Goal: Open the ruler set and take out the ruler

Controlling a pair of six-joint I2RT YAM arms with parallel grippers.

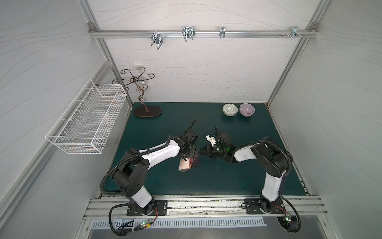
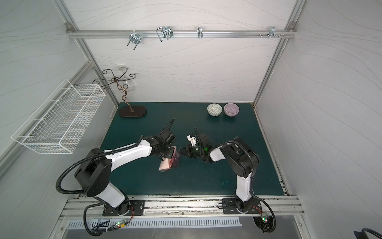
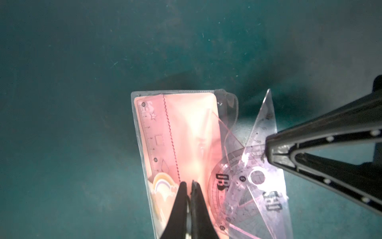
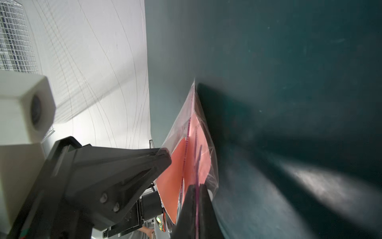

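The clear ruler set pouch (image 1: 185,164) with pink backing (image 3: 191,131) stands near the table's middle between my grippers. In the left wrist view a straight ruler (image 3: 151,131) lies along its left side, and a transparent protractor (image 3: 222,191) and set square (image 3: 258,119) overlap on the right. My left gripper is shut at the pouch's face; whether anything thin is between its fingers is hard to tell. My right gripper is shut at the pouch's edge, with clear plastic around its tips.
A metal scroll stand (image 1: 147,111) is at the back left, two bowls (image 1: 229,110) (image 1: 246,110) at the back right. A wire basket (image 1: 87,119) hangs on the left wall. The table around the pouch is clear.
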